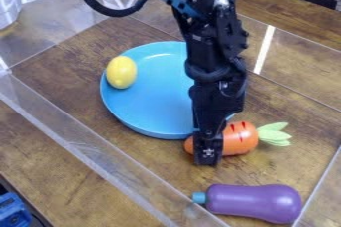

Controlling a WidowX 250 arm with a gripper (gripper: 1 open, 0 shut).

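Observation:
My black gripper reaches down from the top centre onto an orange toy carrot with pale green leaves, its fingertips at the carrot's left end. The gripper is open; the far finger is mostly hidden. Behind it lies a blue plate with a yellow egg-shaped object on its left side. A purple toy eggplant lies at the front right.
A clear plastic edge runs diagonally across the lower left, with a blue object in the corner beyond it. Bare wooden floor is free left of the plate and to the right of the carrot.

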